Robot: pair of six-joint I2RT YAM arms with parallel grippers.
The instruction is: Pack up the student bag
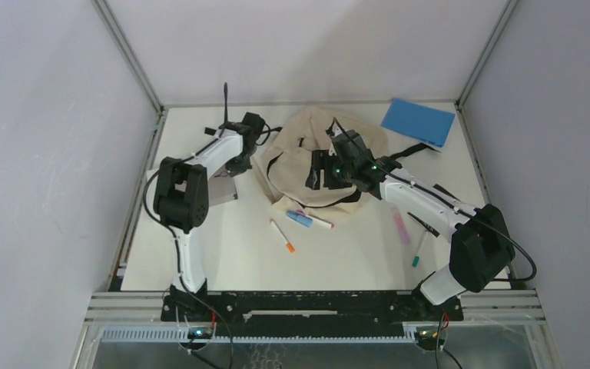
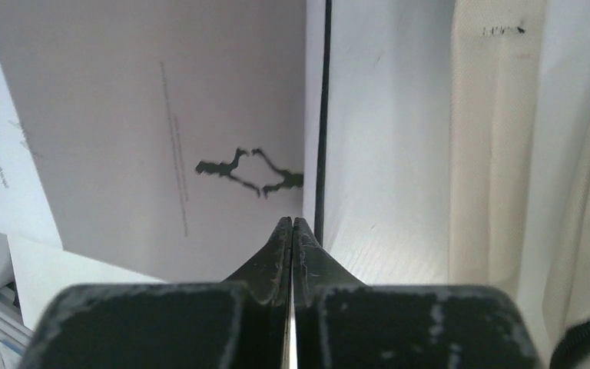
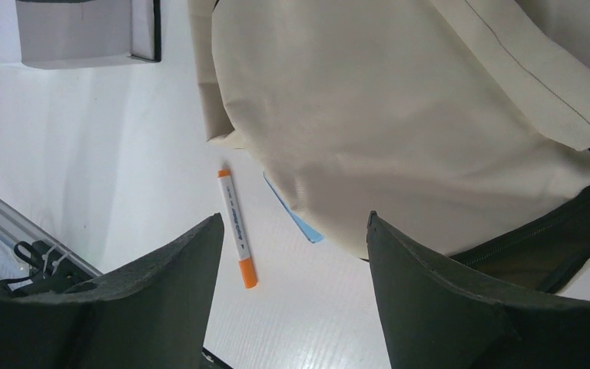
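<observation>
A grey book (image 2: pixel 115 123) with a black two-figure print lies flat left of the bag. My left gripper is shut, its fingertips together with nothing between them. The book's dark-lined right edge runs just past those tips, outside the fingers. From above, the left arm hides much of the book. The beige bag (image 1: pixel 299 171) lies in the table's middle, its dark zip edge (image 3: pixel 553 231) showing at the near side. Over it hangs my right gripper, open and empty.
Near the bag's front lie an orange-capped marker (image 1: pixel 283 237), a blue item (image 1: pixel 299 219) and a white marker (image 1: pixel 321 222). A pink item (image 1: pixel 401 228) and a green-capped pen (image 1: pixel 419 250) are at right. A blue folder (image 1: pixel 419 121) sits back right. The front left table is clear.
</observation>
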